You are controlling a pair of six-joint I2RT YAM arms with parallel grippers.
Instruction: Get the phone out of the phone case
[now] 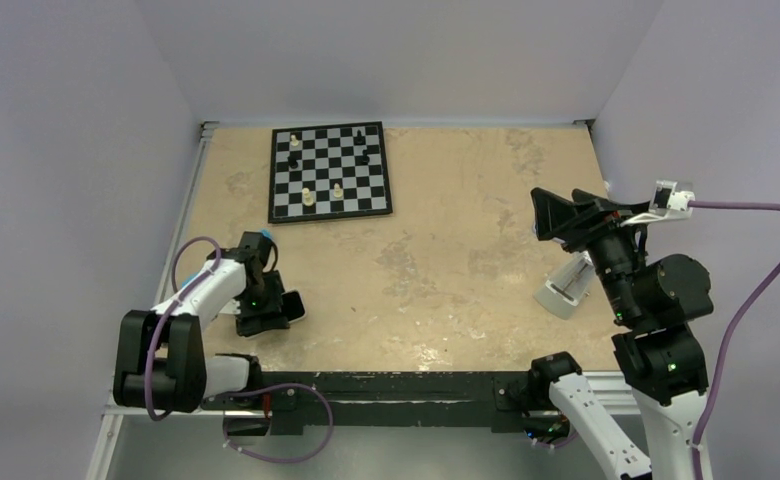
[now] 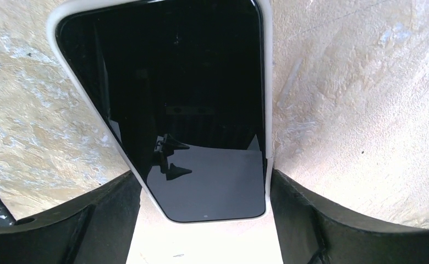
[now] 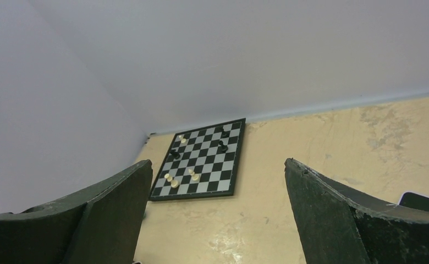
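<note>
The phone in its case, a dark slab with a pale rim, lies flat on the table; in the top view one end of the phone [image 1: 294, 305] shows beside my left gripper [image 1: 266, 312], which covers the rest. In the left wrist view the black screen [image 2: 185, 82] fills the middle. The left fingers [image 2: 110, 212] stand part open, one at each long side near the phone's lower end, their tips at the pale rim; whether they press on it I cannot tell. My right gripper is raised at the right side, open and empty.
A chessboard [image 1: 330, 208] with several pieces stands at the back left. A whitish container [image 1: 563, 292] sits at the right, partly behind the right arm. Most of the table's middle [image 1: 436, 260] is bare. Blue bits beside the left arm are mostly hidden.
</note>
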